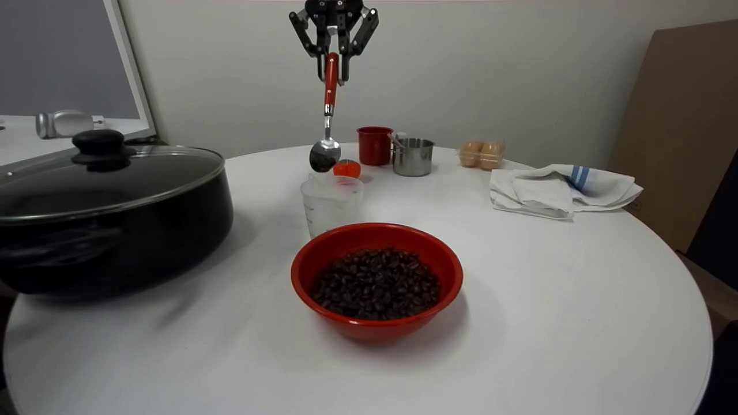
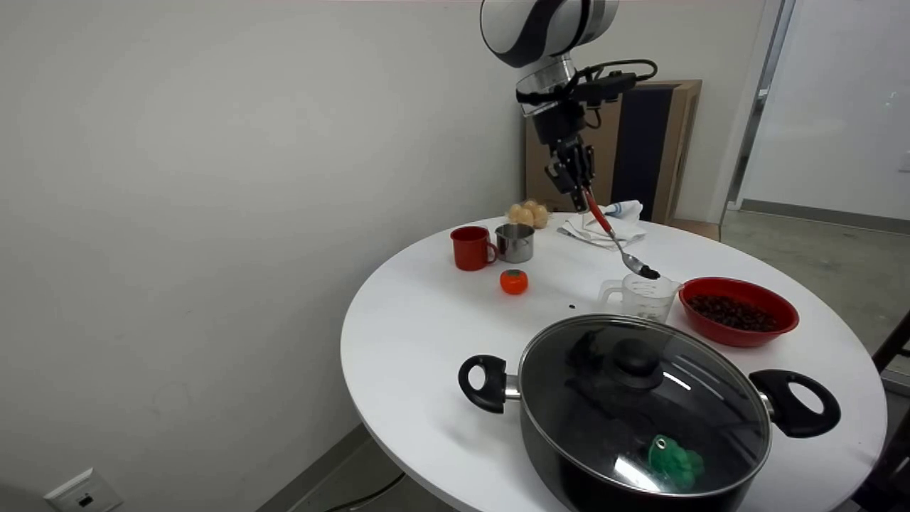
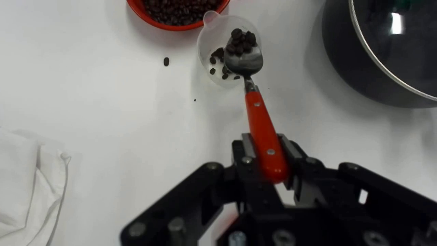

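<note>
My gripper is shut on the red handle of a spoon (image 3: pixel 262 119), whose bowl points down and forward. Several dark beans (image 3: pixel 240 42) lie in the spoon's tip. In the wrist view the spoon head overlaps the clear measuring cup (image 3: pixel 205 45); exterior view 2 shows it just above the rim of that cup (image 2: pixel 645 300). A few beans (image 3: pixel 225 76) lie at the cup's bottom. Close by the cup stands the red bowl (image 1: pixel 377 331), holding many dark beans (image 1: pixel 377 283).
A lidded black pot (image 1: pixel 117 235) stands left of the cup in exterior view 1. Behind are a tomato-like orange fruit (image 1: pixel 347 169), a red mug (image 1: pixel 374 146), a steel cup (image 1: pixel 413 158), eggs (image 1: pixel 481 155) and a cloth (image 1: pixel 533 190). One loose bean (image 3: pixel 166 61) lies on the table.
</note>
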